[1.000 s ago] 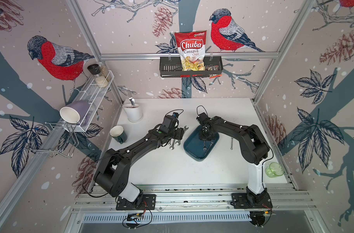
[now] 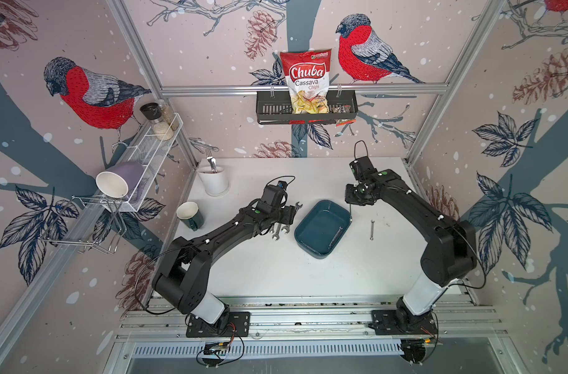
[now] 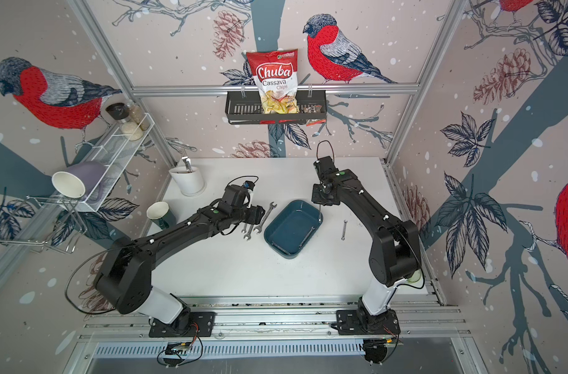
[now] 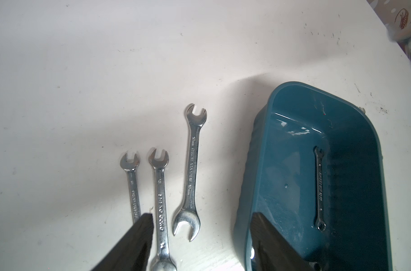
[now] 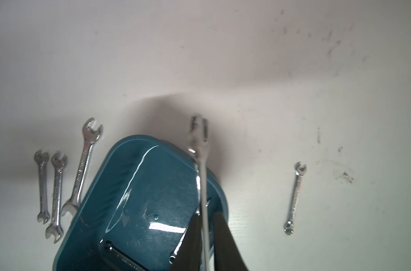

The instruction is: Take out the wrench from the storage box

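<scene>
My right gripper is shut on a long wrench (image 5: 201,176), lifted over the back right rim of the teal storage box (image 2: 315,237). Smaller wrenches (image 4: 319,185) lie inside the box. Left of the box, several wrenches (image 4: 191,167) lie on the white table, and one more (image 5: 295,198) lies to its right. My left gripper hangs open above the wrenches left of the box, with nothing held.
A mug (image 2: 190,215) and a white cutlery holder (image 2: 214,182) stand at the left. A shelf (image 2: 274,112) with chips hangs on the back wall. The table's front is clear.
My right gripper has risen out of the box and moved right and back with the wrench. The left arm has stayed still.
</scene>
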